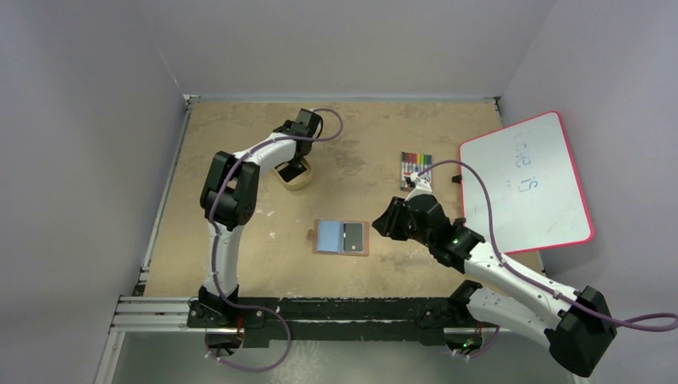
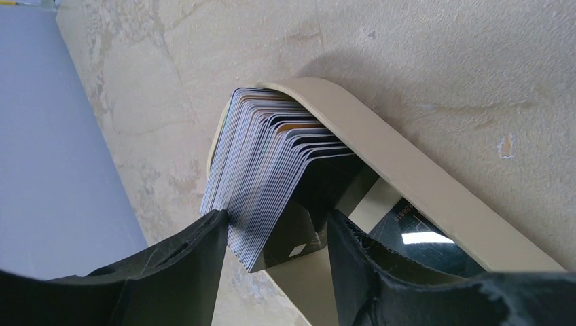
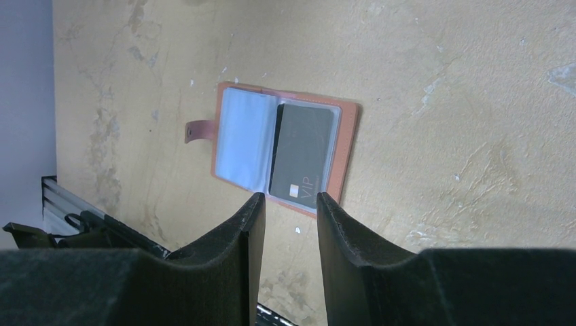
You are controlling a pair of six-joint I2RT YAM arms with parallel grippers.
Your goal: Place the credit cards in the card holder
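Observation:
In the left wrist view, a tilted stack of cards (image 2: 268,159) leans in a beige box (image 2: 407,170), dark card faces towards me. My left gripper is part open over it, one fingertip (image 2: 219,221) overlapping the card edges and the other in front of the nearest dark card; contact is not clear. The card holder (image 1: 341,238) lies spread open on the table, its brown border around clear pockets. A dark card marked VIP (image 3: 303,153) sits in its right pocket. My right gripper is part open and empty, close to the holder's right side.
A set of coloured markers (image 1: 416,170) lies right of centre, close to the right arm. A whiteboard (image 1: 528,184) with a red edge leans at the far right. Between the beige box and the markers the table (image 1: 360,152) is bare.

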